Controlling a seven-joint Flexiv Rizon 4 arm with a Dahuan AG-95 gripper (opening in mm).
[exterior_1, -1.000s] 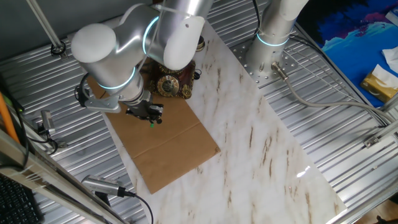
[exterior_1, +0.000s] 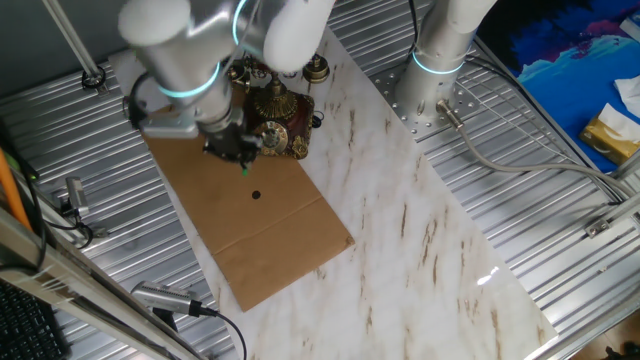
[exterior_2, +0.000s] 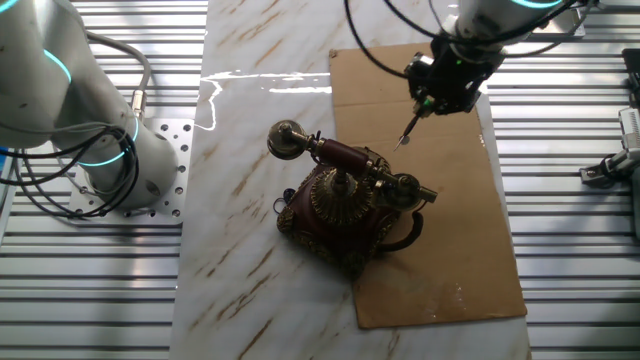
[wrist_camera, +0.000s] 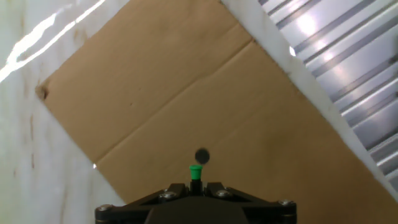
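A flat brown cardboard sheet (exterior_1: 250, 240) lies on the marble board, with a small dark round spot (wrist_camera: 202, 156) on it. My gripper is above the sheet, its fingers closed together around a small tool with a green end (wrist_camera: 196, 171). From the side, the tool's thin dark shaft (exterior_2: 410, 128) slants down from my gripper (exterior_2: 428, 102) towards the cardboard near the spot; whether its tip touches cannot be told. An ornate dark red and brass telephone (exterior_2: 343, 200) stands partly on the sheet, its handset resting on the cradle.
The marble board (exterior_1: 380, 240) is bare towards the front and right. Slatted metal (exterior_2: 560, 270) runs along both sides. A silver camera (exterior_1: 165, 298) is mounted at the left edge, and a tissue box (exterior_1: 612, 135) sits at far right.
In exterior view 1, my gripper has moved up and back towards the telephone. The dark spot on the cardboard and the telephone's brass top now show.
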